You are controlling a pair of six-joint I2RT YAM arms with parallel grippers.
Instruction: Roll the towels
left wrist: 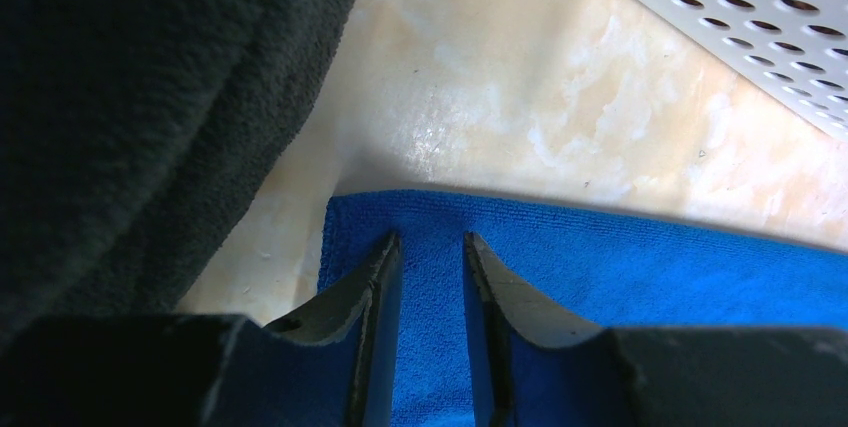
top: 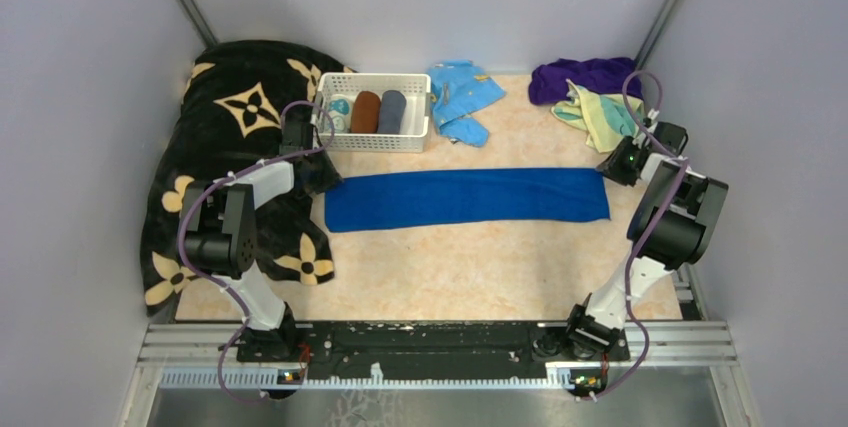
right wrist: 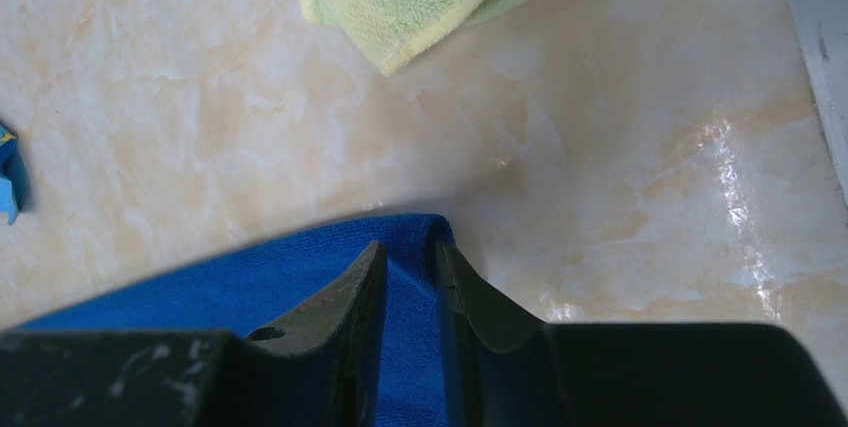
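Note:
A blue towel (top: pixel 465 195) lies flat as a long, narrow strip across the table. At its far left corner is my left gripper, part open, its fingertips apart above the blue cloth. My right gripper is at the far right corner, also with a gap between its fingers. In the right wrist view, the towel's corner shows a small pucker between and beside those fingers; whether they touch it is hard to tell.
Behind the strip stands a white basket (top: pixel 373 144) holding several rolled towels. A crumpled light-blue towel (top: pixel 462 97), a yellow-green towel (top: pixel 600 117) and a purple towel (top: pixel 550 83) lie at the back. A black patterned blanket (top: pixel 225 77) covers the left side. The front table is clear.

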